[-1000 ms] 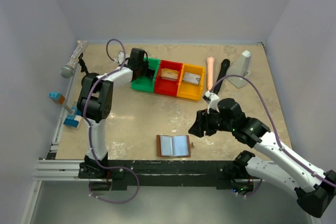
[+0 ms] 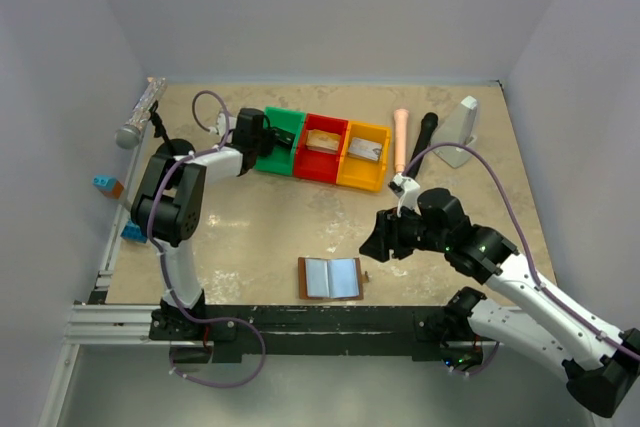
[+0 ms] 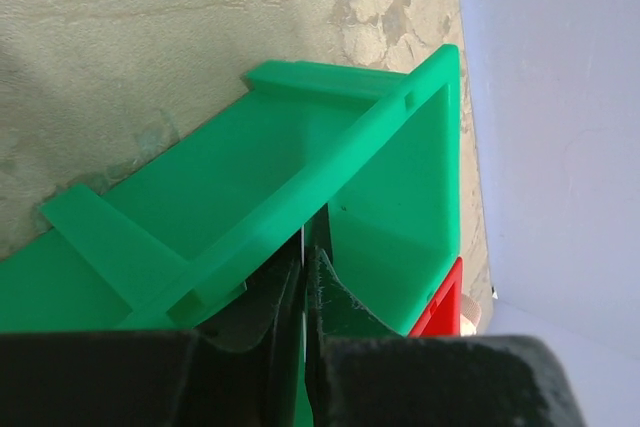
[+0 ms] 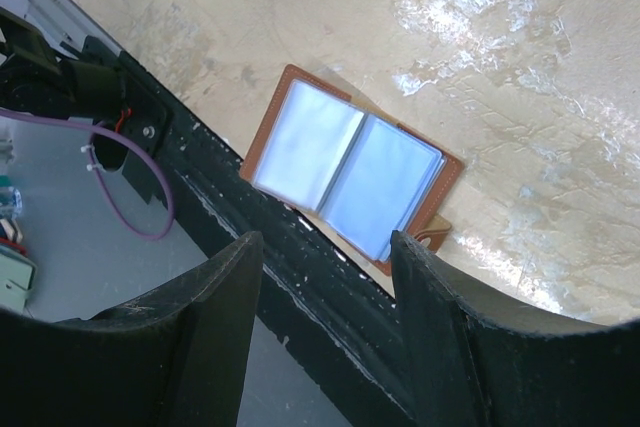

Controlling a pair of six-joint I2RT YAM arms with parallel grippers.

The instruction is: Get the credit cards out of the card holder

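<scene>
An opened brown card holder [image 2: 330,278] with two pale, clear-covered pockets lies flat near the table's front edge; the right wrist view shows it too, the holder [image 4: 385,182] having bluish-white pockets. I cannot make out any separate card in it. My right gripper [image 2: 368,247] hovers beside and above the holder, its fingers wide apart and empty. Far back on the left, my left gripper reaches into the green bin [image 2: 286,119]. Its fingers are close together with a thin pale line between them; whether that is a gap or something gripped is unclear.
A red bin [image 2: 320,173] and a yellow bin [image 2: 361,174] adjoin the green one, each with a small item inside. Behind the right arm lie a peach-coloured rod [image 2: 400,137], a dark rod [image 2: 424,140] and a white bottle [image 2: 459,129]. The table's middle is clear.
Over the last second my left gripper shifted a little leftward and towards the front at the green bin. The right arm and the card holder kept still.
</scene>
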